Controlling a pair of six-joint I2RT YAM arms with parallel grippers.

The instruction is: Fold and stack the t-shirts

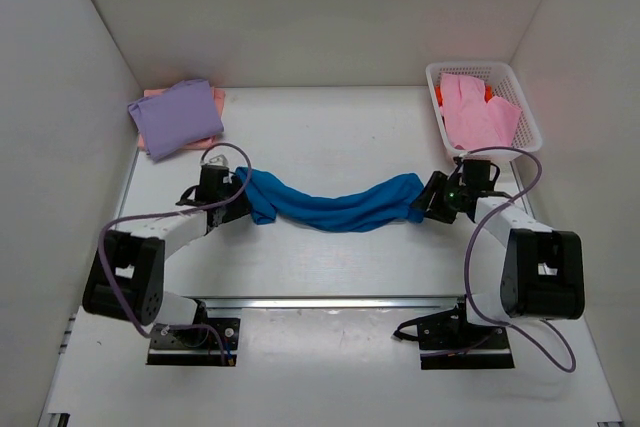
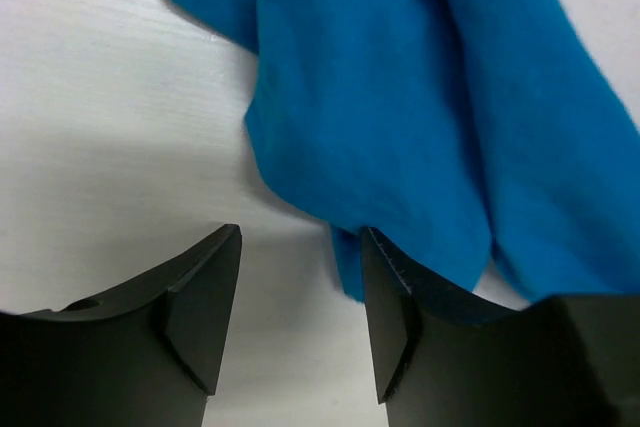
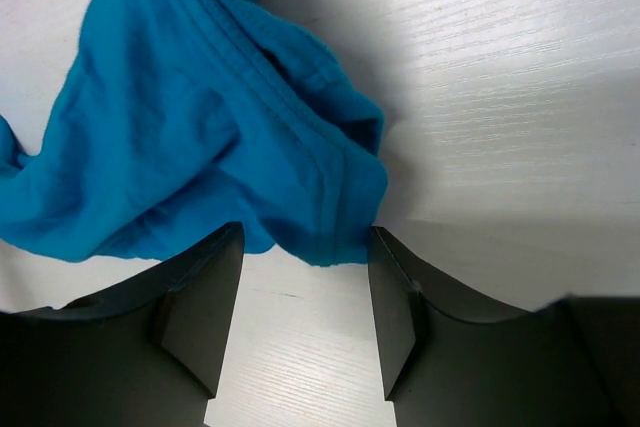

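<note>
A blue t-shirt (image 1: 335, 212) lies bunched in a long, curved strip across the middle of the table. At its left end stands my left gripper (image 1: 240, 205), open; in the left wrist view a drooping fold of the blue cloth (image 2: 365, 117) reaches toward the right finger, and bare table shows between the fingertips. My right gripper (image 1: 425, 205) is at the strip's other end, also open. The right wrist view shows a hemmed corner of the shirt (image 3: 335, 217) extending to the space between the fingertips, close by the right one.
Folded shirts, a purple one (image 1: 178, 119) on top of a salmon one (image 1: 219, 102), are stacked at the back left. A white basket (image 1: 530, 127) at the back right holds a pink shirt (image 1: 475, 112) and something orange-red. Table behind and in front of the strip is otherwise clear.
</note>
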